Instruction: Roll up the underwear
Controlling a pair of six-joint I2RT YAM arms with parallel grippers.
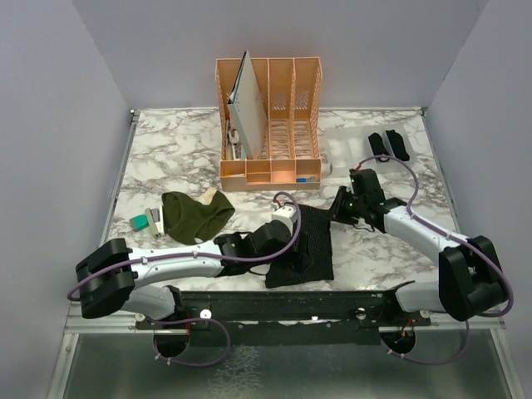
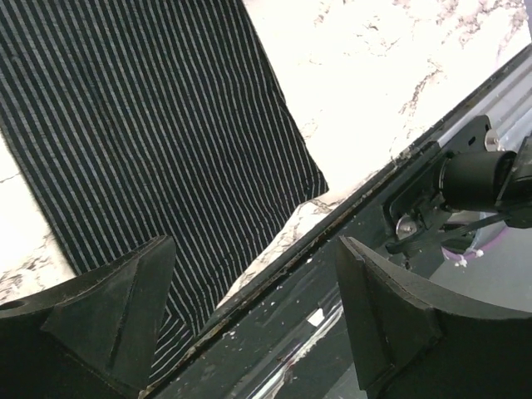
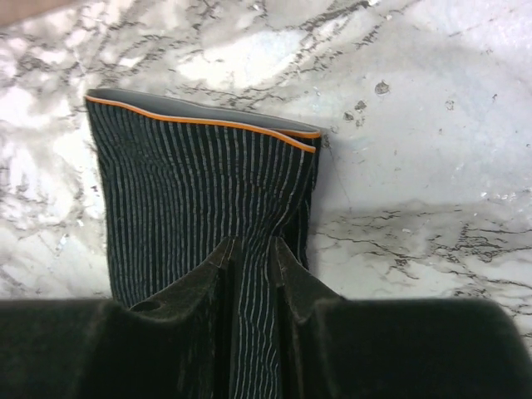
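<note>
The dark striped underwear (image 1: 312, 273) lies spread out near the table's front edge. An orange-edged waistband shows along its far end in the right wrist view, with the underwear (image 3: 179, 183) reaching back toward me. My left gripper is open, its fingers wide apart above the near part of the underwear (image 2: 158, 125), with nothing between them. At the far right of the cloth is my right gripper, its fingers a narrow gap apart over the right edge. Striped cloth shows behind that gap; no cloth looks gripped.
Behind stands an orange divided organizer (image 1: 270, 177) with a grey panel in it. A green cloth (image 1: 197, 218) lies on the left. Rolled dark items (image 1: 388, 147) sit in a clear tray at the back right. Marble is bare right of the underwear.
</note>
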